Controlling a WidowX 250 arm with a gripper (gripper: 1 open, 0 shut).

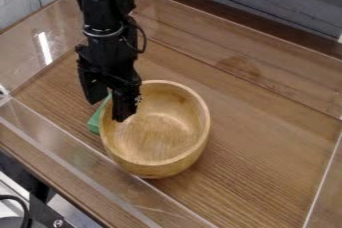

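My black gripper (110,97) hangs over the left rim of a large wooden bowl (158,137); its fingers are apart, one near or just inside the rim, the other outside it to the left. I cannot tell whether anything is between them. A small green object (96,119) lies on the wood left of the bowl, partly hidden by it.
The wooden table (254,92) is clear to the right and behind. A clear strip runs along the near left edge, with cables and floor beyond at the bottom left. A grey panel wall stands at the back.
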